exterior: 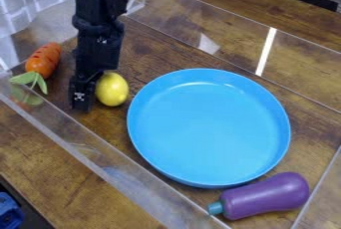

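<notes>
The black gripper (94, 90) reaches down from the top left to a yellow lemon-like object (112, 90), its fingers low at the object's left side. Whether they close on it is unclear. A blue plate (208, 127) lies to the right of the yellow object.
An orange carrot (44, 62) with green leaves lies at the far left. A purple eggplant (264, 195) lies at the bottom right. Clear panels border the workspace. Bare wood shows above the plate.
</notes>
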